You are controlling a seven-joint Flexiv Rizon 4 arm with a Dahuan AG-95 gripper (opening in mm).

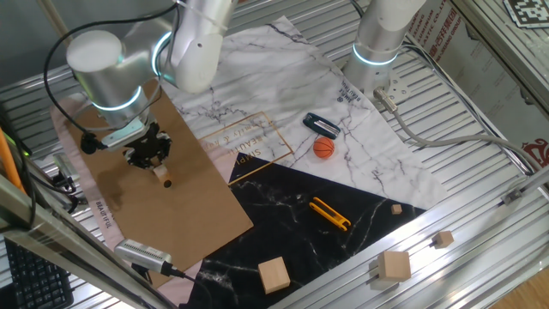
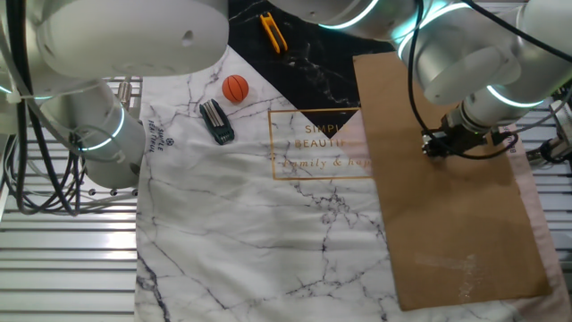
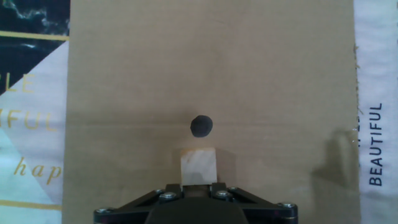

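A pale wooden block (image 3: 199,167) juts out from my gripper, whose fingers are closed in around its near end. Just beyond the block, a round black spot (image 3: 201,126) marks the brown cardboard sheet (image 3: 137,81). In exterior view 1, the gripper (image 1: 154,161) points down over the cardboard, with the block (image 1: 159,172) right beside the black spot (image 1: 168,184). Whether the block touches the cardboard is hard to tell. The block is hidden in exterior view 2, where the dark gripper (image 2: 436,147) shows from the side.
An orange ball (image 1: 323,148) and a dark green stapler-like tool (image 1: 322,125) lie on the marble cloth. A yellow cutter (image 1: 330,214) and a larger wooden block (image 1: 274,275) rest on the black part of the marble cloth. The base of my own arm (image 1: 377,51) stands at the back.
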